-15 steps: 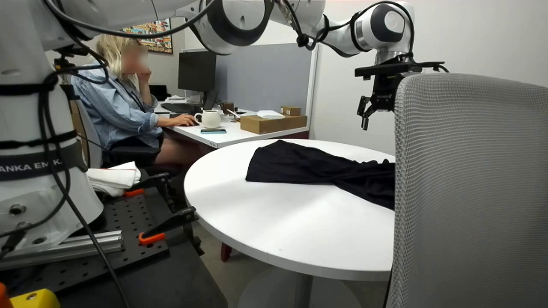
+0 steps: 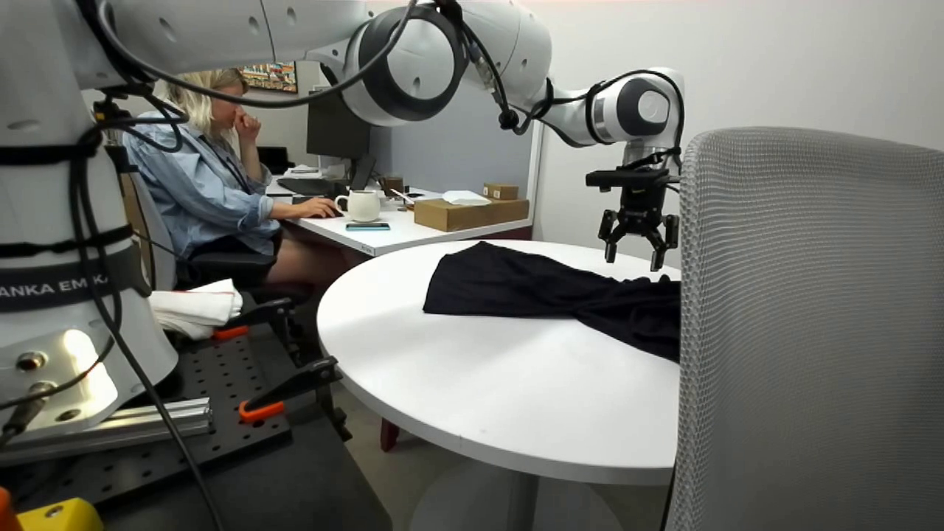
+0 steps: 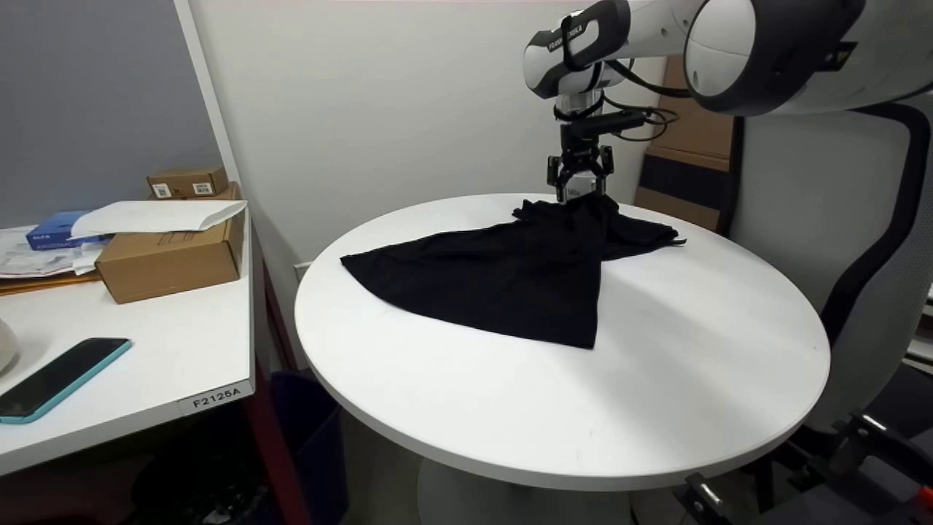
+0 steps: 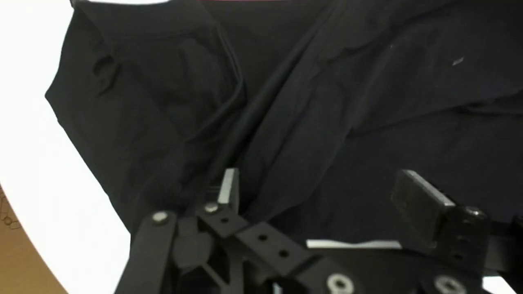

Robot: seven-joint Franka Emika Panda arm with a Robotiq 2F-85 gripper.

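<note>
A black cloth garment point(image 2: 522, 282) lies across the far side of the round white table point(image 2: 495, 398). In exterior view 2 the garment point(image 3: 516, 280) spreads wide and flat toward the left and front, and is bunched and twisted at the back right. Above that bunched part hangs my gripper point(image 3: 579, 184), fingers pointing down. The wrist view has the gripper open, its two finger pads wide apart, with folded cloth point(image 4: 314, 122) beneath and nothing held. In exterior view 1 the chair back hides the garment's right end.
A grey mesh chair back point(image 2: 814, 327) stands close at the table's right side. To the left is a desk with a cardboard box point(image 3: 175, 258) and a phone point(image 3: 61, 378); a person point(image 2: 203, 177) sits there. The table's front is bare.
My gripper has come down and to the left in exterior view 1, and has turned so both fingers show clear of the chair back. The garment looks unmoved.
</note>
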